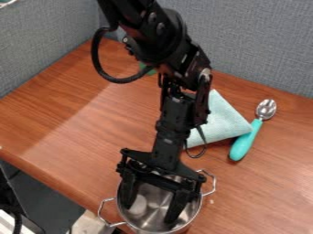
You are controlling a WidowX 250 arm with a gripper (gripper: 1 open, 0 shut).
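Note:
My black gripper [156,196] points down into a steel pot [160,222] with two wire handles at the front edge of the wooden table. Its fingers are inside or just over the pot's rim, and the gripper body hides much of the pot's interior. The fingers are apart, with an open gap between them.
A pale teal cloth [222,122] lies behind the arm. A spoon with a turquoise handle [246,140] lies to the right. The table's left part [80,110] is clear. Grey padded walls stand at the back and left; the table's edge drops away at lower left.

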